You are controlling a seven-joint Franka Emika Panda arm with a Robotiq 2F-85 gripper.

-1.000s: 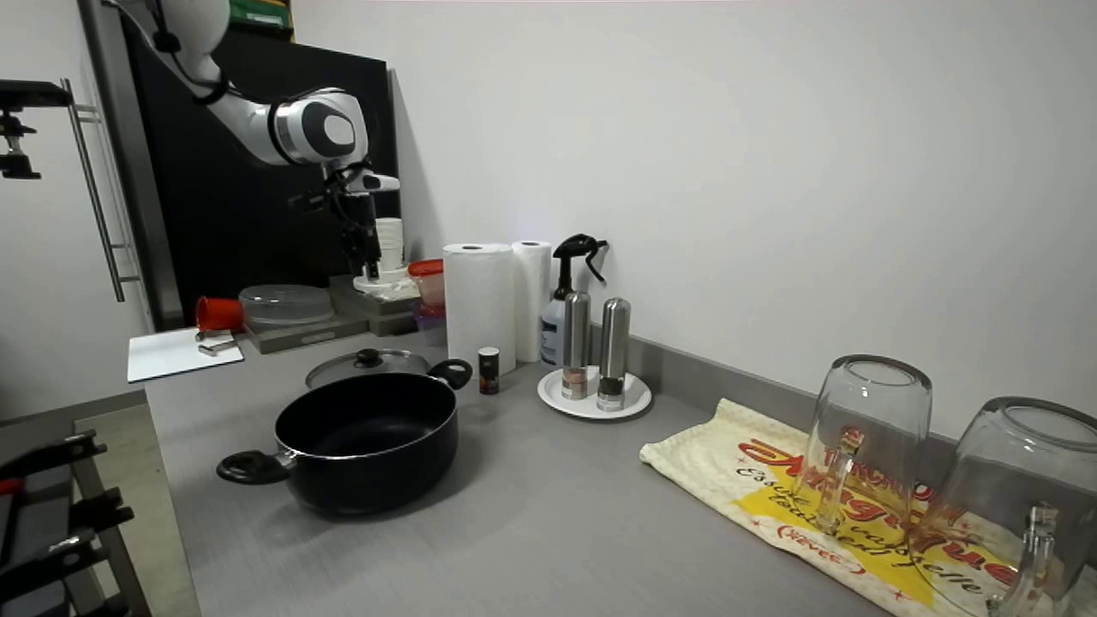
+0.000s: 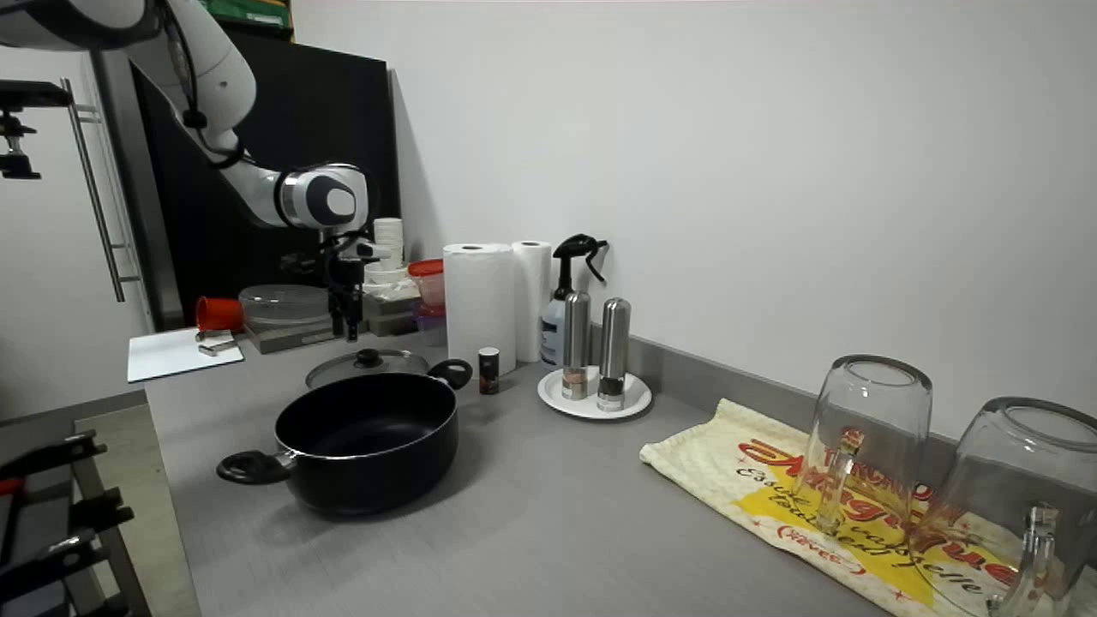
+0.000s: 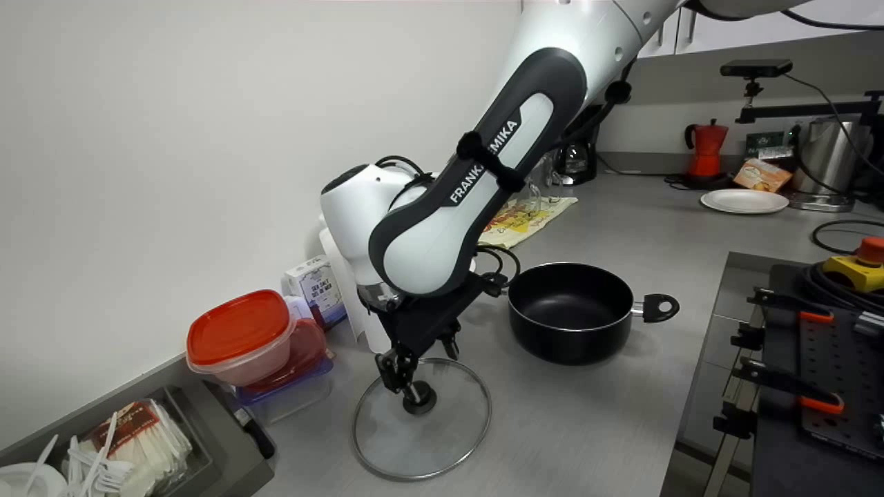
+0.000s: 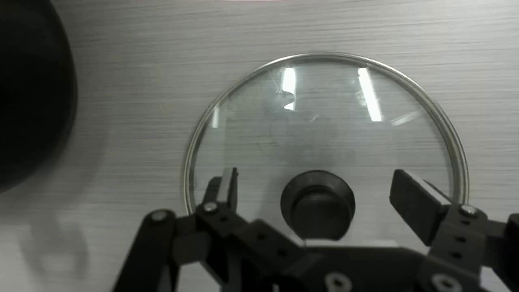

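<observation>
A round glass lid (image 4: 316,131) with a metal rim lies flat on the grey counter, its black knob (image 4: 318,204) facing up. Over it hangs my gripper, pointing down and open. In the wrist view the knob appears between the two fingers, with a gap on each side. Exterior view 2 shows the gripper (image 3: 431,356) just above the knob (image 3: 419,397). A black two-handled pot (image 3: 570,313), uncovered and looking empty, stands on the counter beside the lid; only its dark side (image 4: 31,92) enters the wrist view.
Paper towel rolls (image 2: 479,308), a small spice shaker (image 2: 488,370) and a plate with two mills (image 2: 594,396) line the wall. Plastic containers (image 3: 240,327) stand close to the lid. Free counter lies in front of the mills.
In exterior view 1 the arm and gripper have come down a good way toward the lid. Pot and lid stay where they were.
</observation>
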